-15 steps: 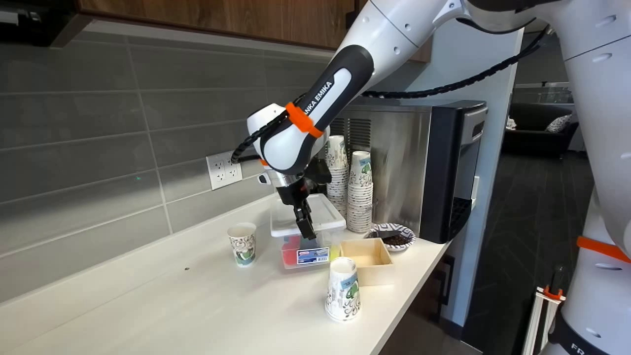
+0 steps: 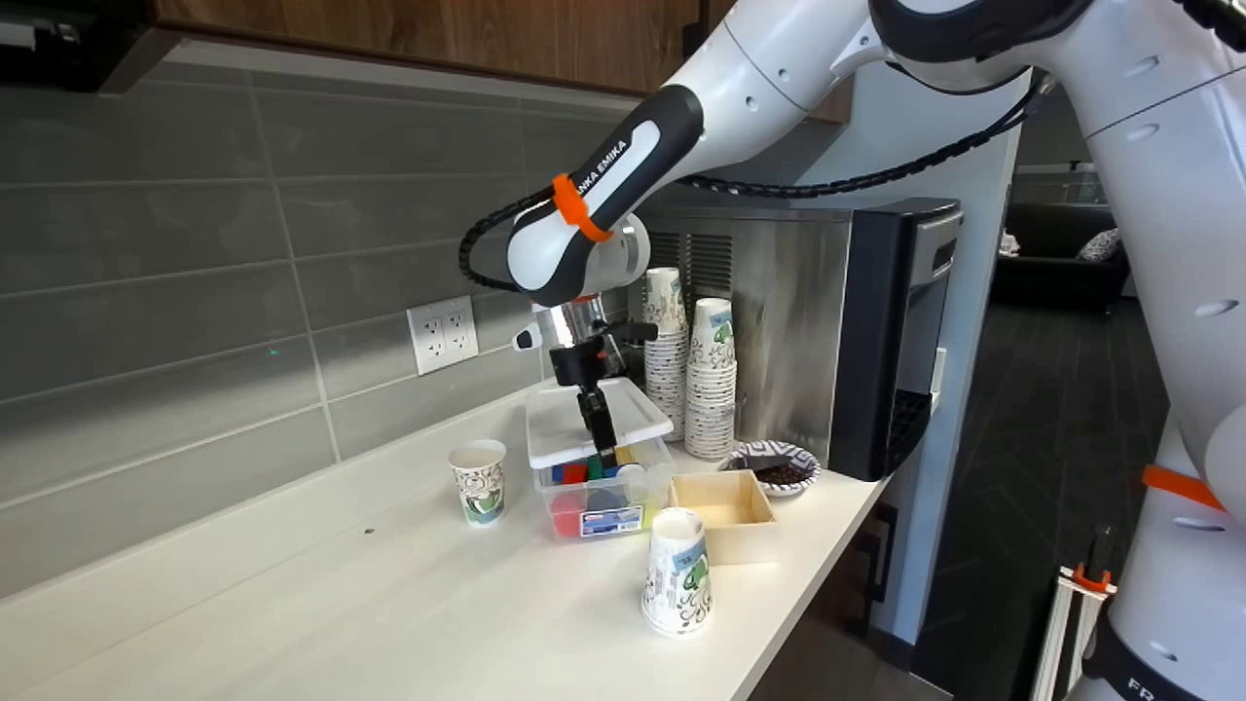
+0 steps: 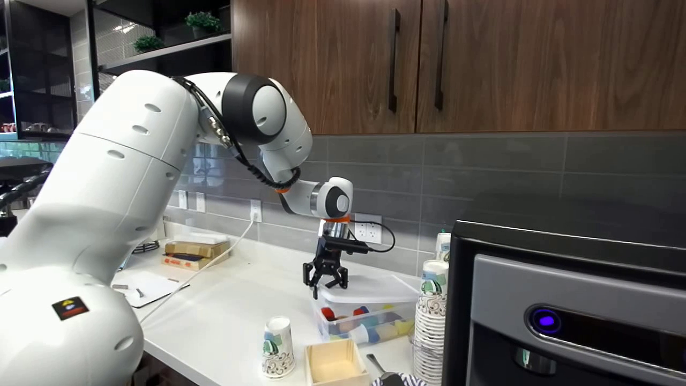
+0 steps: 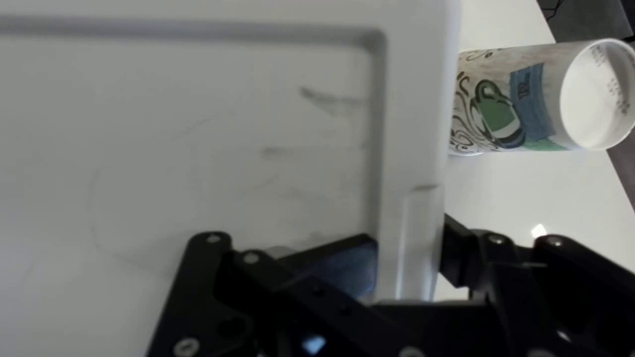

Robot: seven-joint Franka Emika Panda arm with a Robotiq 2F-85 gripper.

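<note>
A clear plastic box [image 2: 613, 522] with colourful items inside stands on the counter. Its pale lid [image 2: 592, 419] is off its near rim, lifted and shifted toward the wall, so red, blue, green and yellow contents show below it. My gripper is shut on the lid's edge, one black finger [image 4: 351, 270] on the lid's top side and the other outside the rim. In the second exterior view the gripper [image 3: 326, 283] points down at the lid's [image 3: 376, 289] left end. Whether the lid's far side still touches the box [image 3: 360, 329] is hard to tell.
Close to the box are a paper cup [image 2: 479, 483], an upturned cup stack [image 2: 677, 572] and an empty wooden tray [image 2: 748, 541]. Tall cup stacks [image 2: 712, 397], a patterned bowl [image 2: 803, 477] and the dispenser [image 2: 894, 339] crowd the right. The counter's left front is free.
My gripper has risen slightly and moved toward the wall with the lid's edge. The lid has come up from the box, exposing the contents; the box has shifted slightly toward the camera.
</note>
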